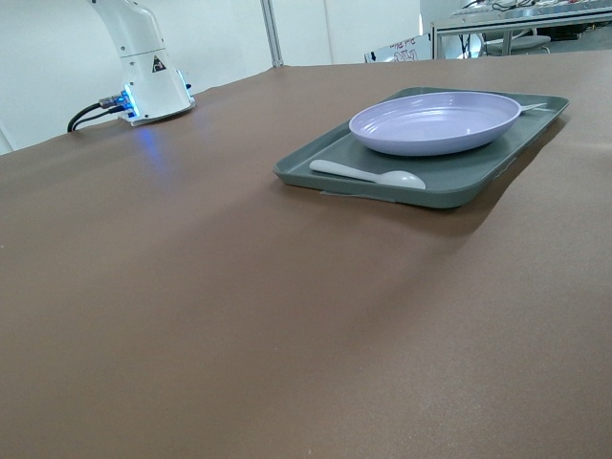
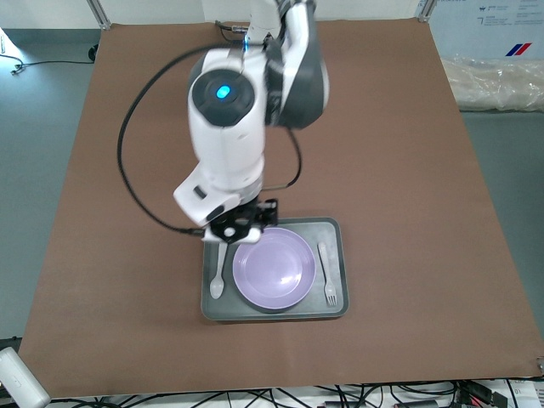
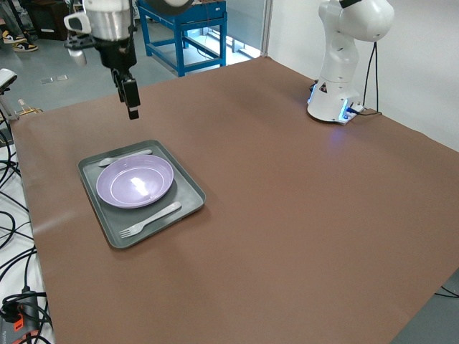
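A grey tray holds a lilac plate, with a white spoon left of it and a white fork right of it in the left view. The same tray shows side-on in the top view. My gripper, black, hangs above the table near the tray's back edge in the right view; in the left view it is mostly hidden under the arm's white wrist, over the tray's upper left. Whether it is open or shut is unclear.
The brown table is bare around the tray. The arm's white base stands at the far side. Cables and equipment lie along the edge nearest the tray.
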